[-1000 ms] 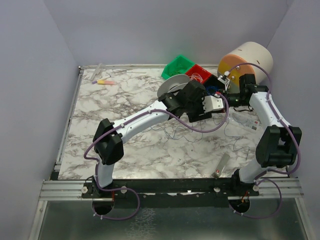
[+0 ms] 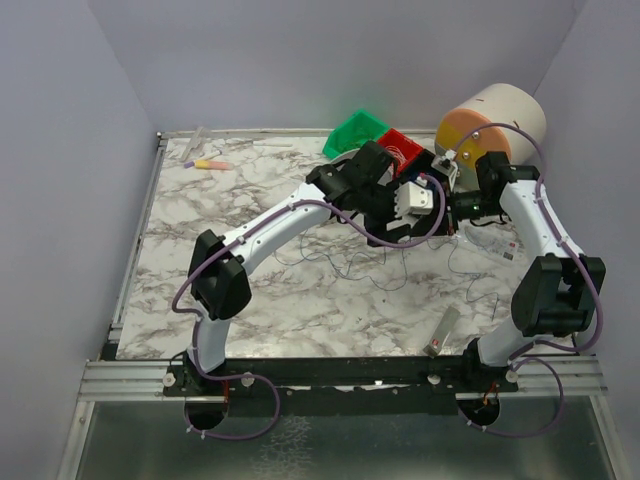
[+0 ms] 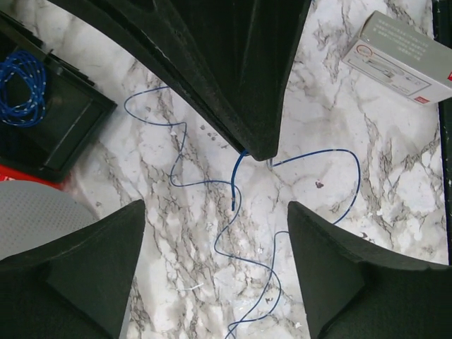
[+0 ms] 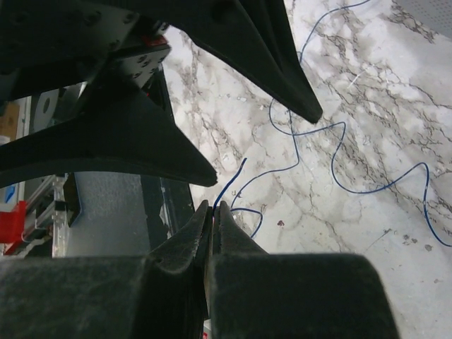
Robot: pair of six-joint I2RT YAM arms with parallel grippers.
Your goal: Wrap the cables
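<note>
A thin blue cable (image 2: 405, 265) lies in loose curves over the marble table. My right gripper is shut on it, and a short free end (image 4: 232, 182) sticks out past its fingertips. In the left wrist view, this free end (image 3: 234, 185) hangs beside the right fingertips (image 3: 265, 145), while the rest of the cable (image 3: 359, 173) loops down to the table. Around that end, my left gripper stands open, one finger (image 4: 300, 95) to each side, with nothing gripped. From above, the arms hide the cable end.
Behind the arms are a green bin (image 2: 350, 135), a red bin (image 2: 402, 145) and a black bin (image 3: 88, 116) with coiled blue cable (image 3: 28, 85). A large cylinder (image 2: 510, 115) stands at the back right. A small box (image 2: 441, 331) lies near the front edge. The left table is mostly clear.
My left gripper has moved slightly left and back, and is still close to the right gripper. The right arm has barely shifted.
</note>
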